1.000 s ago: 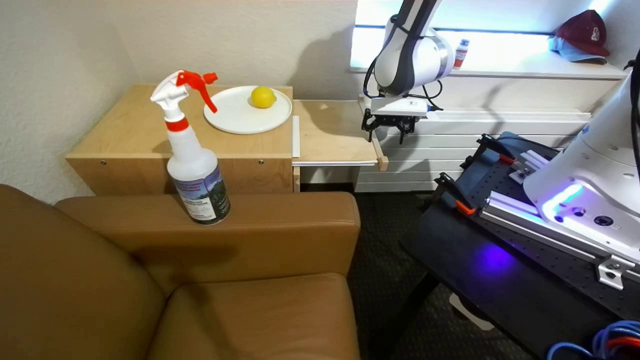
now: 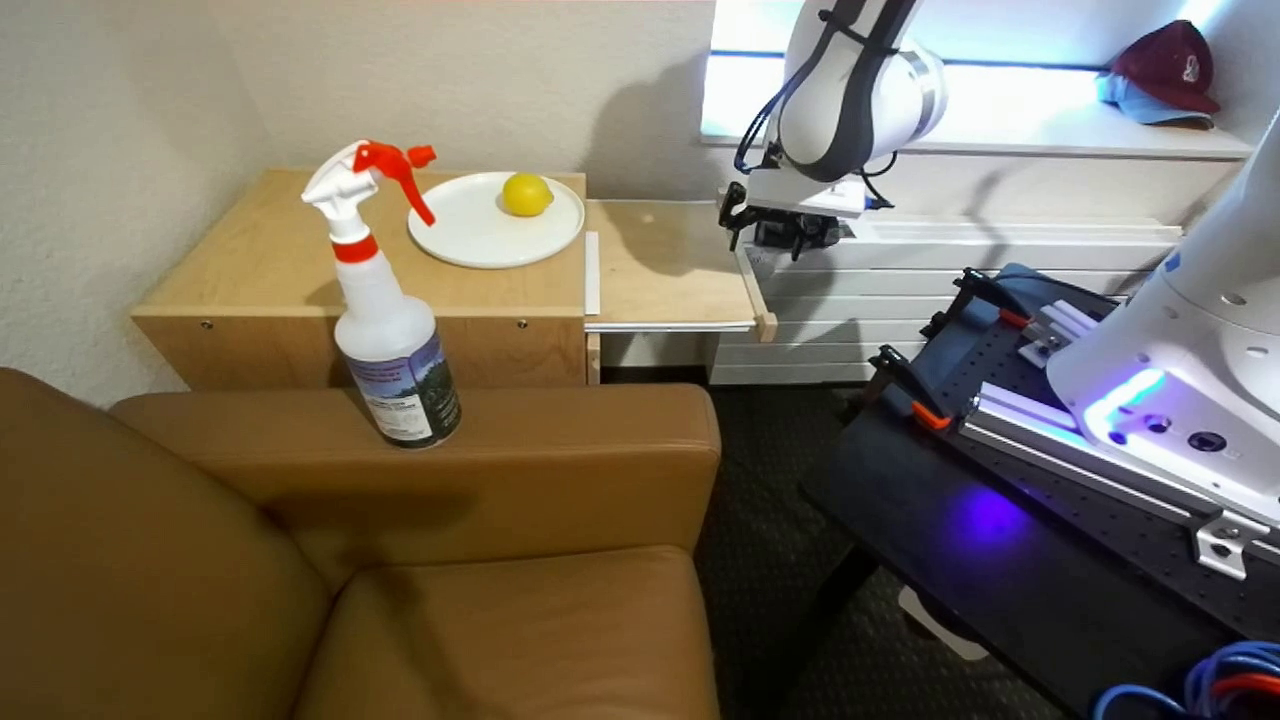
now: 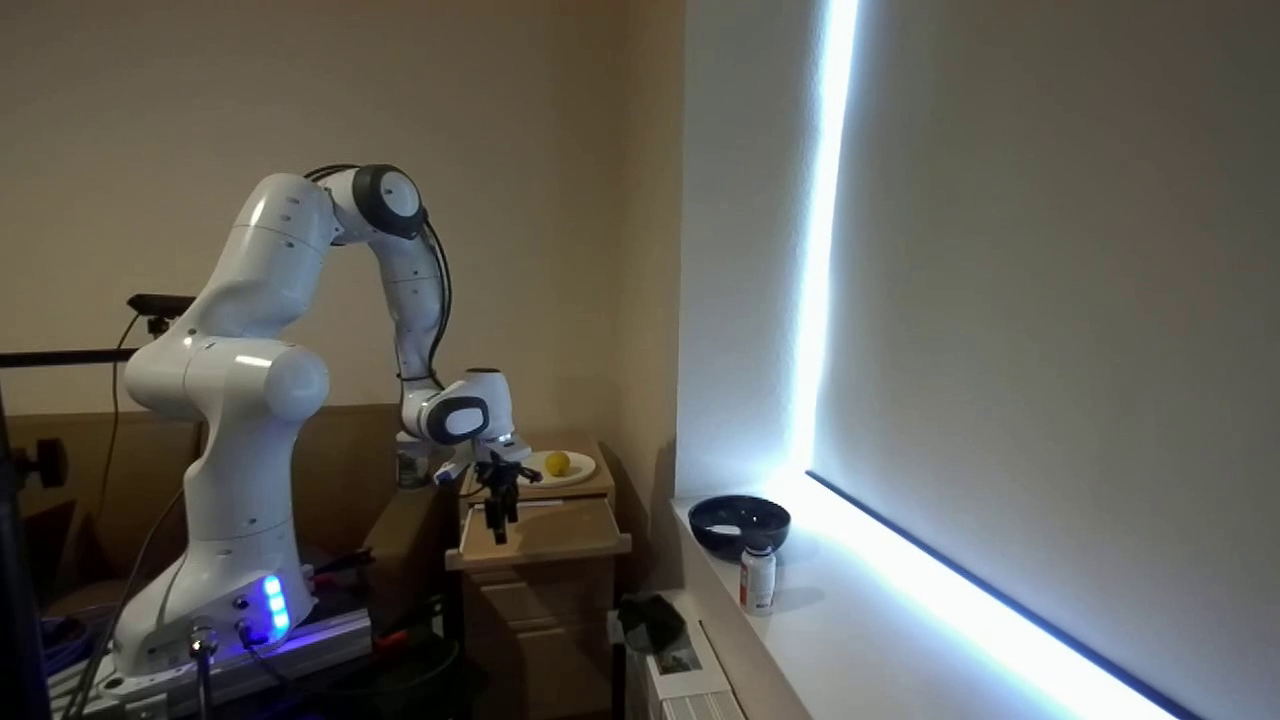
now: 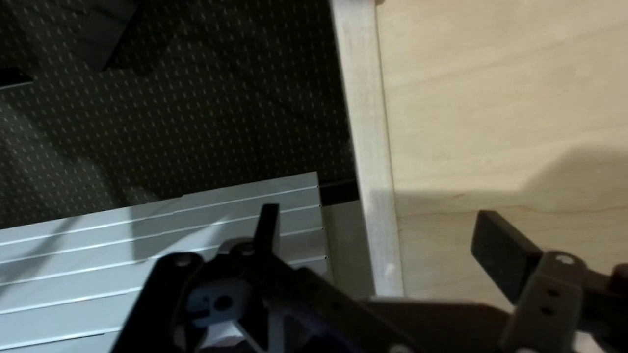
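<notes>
The wooden drawer (image 2: 672, 258) stands pulled out of the cabinet. Above its outer end hangs my gripper (image 2: 765, 252), fingers spread wide with nothing between them. In the wrist view the drawer's front panel (image 4: 369, 170) runs between the two fingers: one finger (image 4: 268, 226) appears over the radiator side, the other (image 4: 506, 256) over the drawer floor. Contact with the panel does not show. Exterior view 2 also has the gripper (image 3: 499, 528) over the drawer (image 3: 564, 528), which looks empty where visible.
On the cabinet top a white plate (image 2: 462, 240) carries a lemon (image 2: 525, 194). A spray bottle (image 2: 396, 348) stands on the sofa arm (image 2: 576, 432). The radiator (image 2: 960, 258) lies close beyond the gripper. A dark bowl (image 3: 740, 526) and a small bottle (image 3: 758, 580) occupy the sill.
My gripper has shifted slightly upward in exterior view 1 and its wrist has turned and tilted. The arm now hides the small bottle on the sill. The drawer looks unmoved.
</notes>
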